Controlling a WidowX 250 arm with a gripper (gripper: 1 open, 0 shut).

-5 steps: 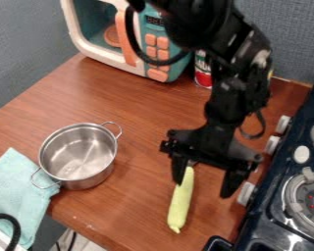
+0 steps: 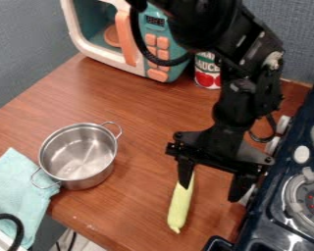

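Observation:
My black gripper hangs low over the wooden counter, open, with its two fingers spread apart. Below the left finger a pale yellow-green corn cob lies lengthwise on the counter, its upper end partly behind the finger.
A steel pot stands at the left beside a light cyan cloth. A black stove lines the right edge. A toy microwave and a red-and-white can stand at the back. The left middle of the counter is clear.
The gripper and arm have shifted slightly to the right over the last second. The corn looks unmoved.

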